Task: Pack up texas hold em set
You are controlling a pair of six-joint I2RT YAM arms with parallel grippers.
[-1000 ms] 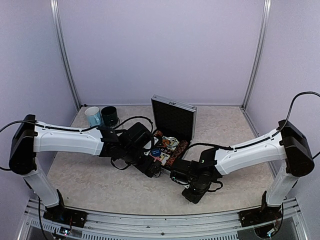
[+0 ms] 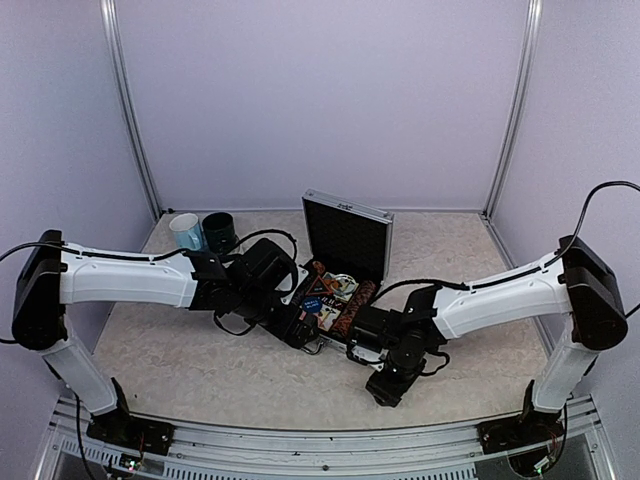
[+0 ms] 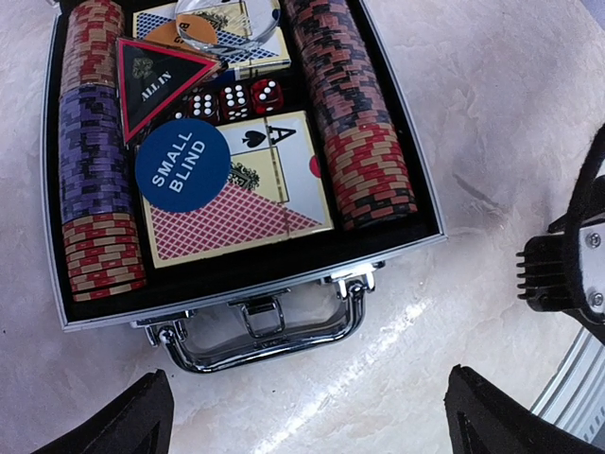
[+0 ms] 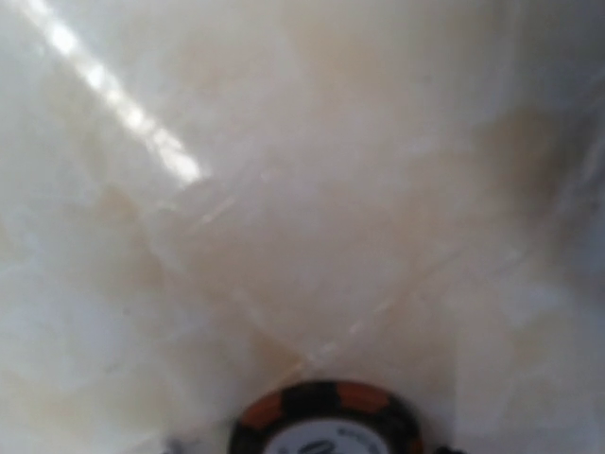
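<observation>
The poker case (image 3: 435, 213) stands open, its lid (image 2: 347, 235) raised at the back. Inside, the left wrist view shows rows of chips along both sides (image 3: 92, 151), playing cards (image 3: 222, 227), red dice (image 3: 267, 93), a blue SMALL BLIND disc (image 3: 183, 165) and a triangular ALL IN marker (image 3: 156, 87). My left gripper is open and empty, in front of the case's handle (image 3: 269, 352). Over the table in front of the case, my right gripper (image 2: 383, 392) is low and open. A dark chip with orange marks (image 4: 326, 416) lies at the bottom edge of the right wrist view, between its fingers.
A light blue mug (image 2: 186, 231) and a dark mug (image 2: 219, 232) stand at the back left. Bare table (image 2: 450, 255) lies right of the case, and the front left is clear too.
Over the last second my left arm has drawn back slightly to the left. My right gripper has shifted a little to the right. The case has not moved.
</observation>
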